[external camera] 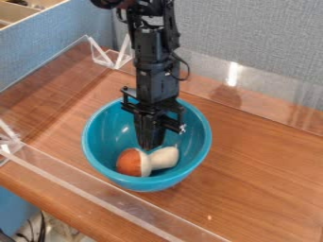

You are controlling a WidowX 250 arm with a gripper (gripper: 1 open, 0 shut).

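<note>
My black gripper [150, 138] reaches down into a turquoise bowl [192, 163] on the wooden table, its fingertips above a toy with an orange round end [131, 163] and a white stem [161, 157] lying inside. The fingers look shut, and I see nothing held between them; their tips are partly hard to make out.
The table [252, 189] is clear to the right of the bowl. A grey textured wall [259, 57] stands behind, with clear plastic edging along the table's sides. A wooden tray [25, 24] sits at the top left.
</note>
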